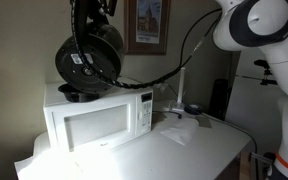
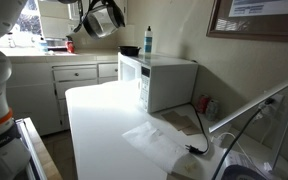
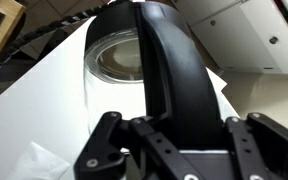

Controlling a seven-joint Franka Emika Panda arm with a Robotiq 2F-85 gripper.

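A dark pot (image 1: 92,60) with a flat round base hangs tilted in the air at the left of exterior view 1. It blocks part of the black pan (image 1: 76,95) on top of the white microwave (image 1: 99,120). In exterior view 2 the same pot (image 2: 103,20) shows a light side wall, high above the counter. My gripper is shut on the pot's broad black handle (image 3: 179,70) in the wrist view. Beyond the handle shows the pot's shiny round body (image 3: 119,60). The exact contact of the fingertips is hard to see.
A blue bottle (image 2: 148,40) stands behind the microwave top. White paper (image 2: 154,143) and a black cable (image 2: 196,150) lie on the counter beside the microwave. The white counter (image 2: 99,140) before the microwave is clear.
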